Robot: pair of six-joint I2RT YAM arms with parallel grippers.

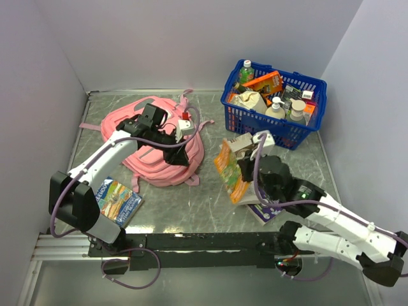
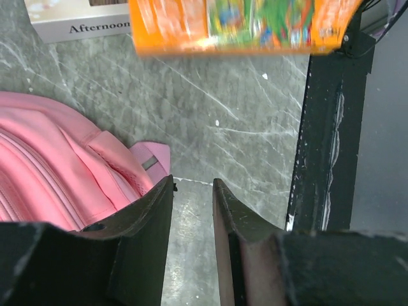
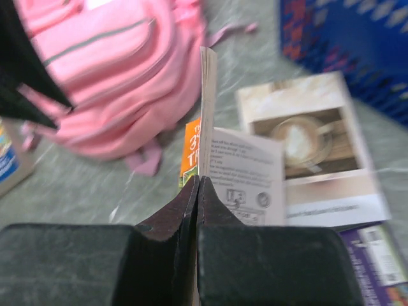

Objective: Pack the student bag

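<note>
A pink backpack [image 1: 159, 162] lies on the table at the left, one strap tab showing in the left wrist view. Above its front part is my left gripper, fingers part open with only table visible between the tips. My right gripper is shut on the edge of an orange and green paperback [image 1: 231, 172], which it holds up and tilted off the table. In the right wrist view the paperback [image 3: 208, 115] stands edge-on between the fingers. Behind it lie a book with a coffee cup cover [image 3: 312, 140] and a purple book [image 3: 370, 261].
A blue basket [image 1: 271, 129] full of bottles and packages stands at the back right. Another book with a blue and yellow cover [image 1: 118, 201] lies at the front left. Bare table [image 1: 178, 210] shows between the backpack and the front edge.
</note>
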